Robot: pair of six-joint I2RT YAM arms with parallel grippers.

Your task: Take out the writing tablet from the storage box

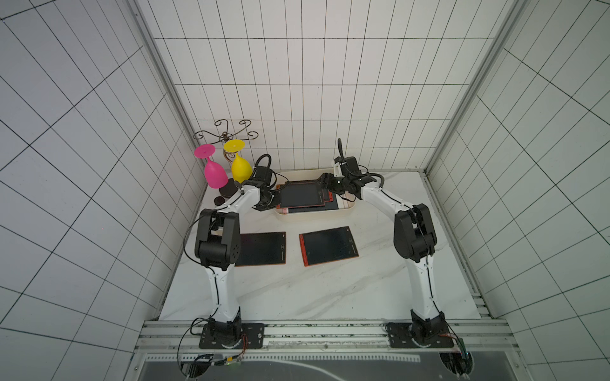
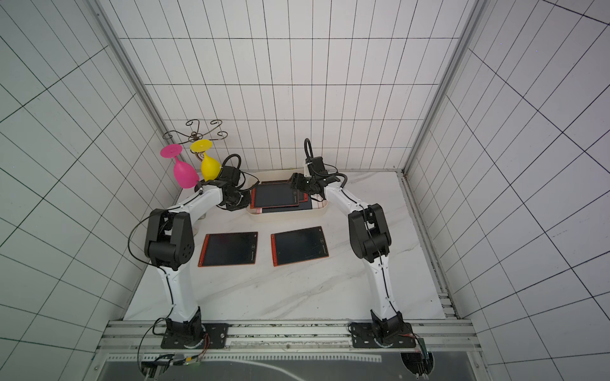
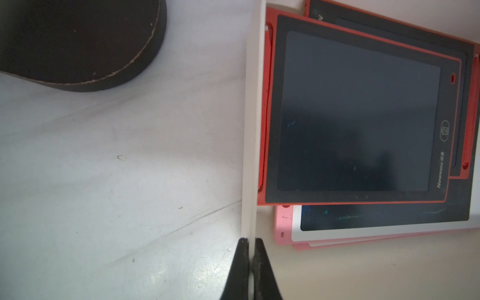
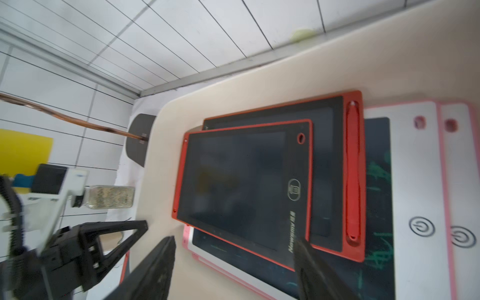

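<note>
The cream storage box (image 1: 315, 216) stands at the back middle with a stack of tablets inside. Topmost is a black writing tablet with a red frame (image 4: 235, 185); it overlaps another red-framed tablet (image 4: 352, 175), and pink-edged white tablets (image 4: 415, 200) lie beneath. In the left wrist view, my left gripper is shut with the box's thin side wall (image 3: 255, 125) between its fingers. My right gripper is open over the box, its fingers (image 4: 162, 260) spread above the top tablet's near side, nothing held. Contact with the tablet cannot be told.
Two red-framed tablets lie on the table before the box, one on the left (image 2: 228, 249) and one in the middle (image 2: 300, 245). Pink (image 1: 216, 171) and yellow (image 1: 241, 168) goblet-like objects stand back left. The right side of the table is clear.
</note>
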